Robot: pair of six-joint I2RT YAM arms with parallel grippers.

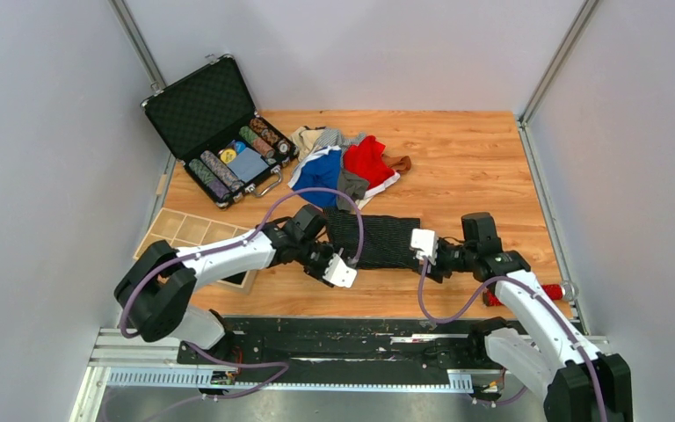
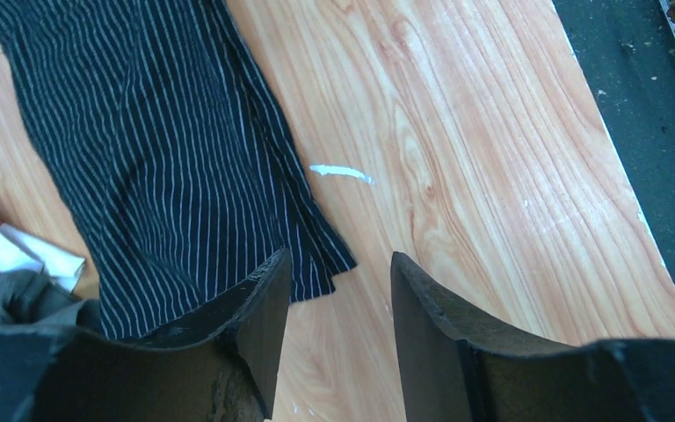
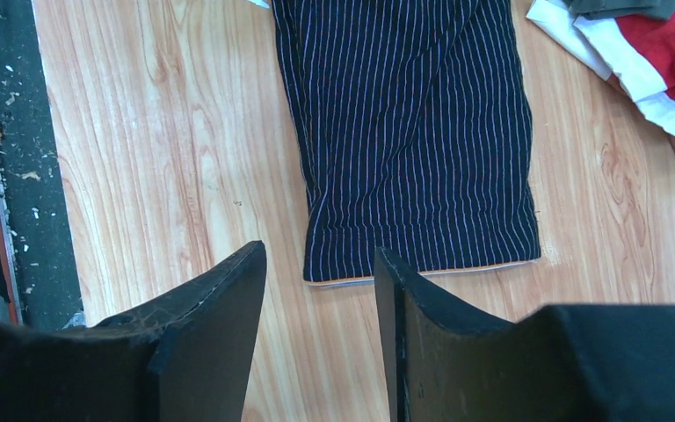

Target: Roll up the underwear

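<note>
The black underwear with thin white stripes lies flat on the table as a folded strip, its long sides running left to right. Just off its left end, my left gripper is part open with nothing between its fingers; one finger overlaps the cloth's corner in the left wrist view. My right gripper stands at the near right corner, also part open and empty. In the right wrist view the cloth's straight right edge shows beyond the fingertips. Both grippers appear above the table.
Behind the strip lies a heap of clothes, with a red piece and a blue one. An open case and a wooden compartment tray occupy the left side. A red cylinder lies at right. The near middle is clear.
</note>
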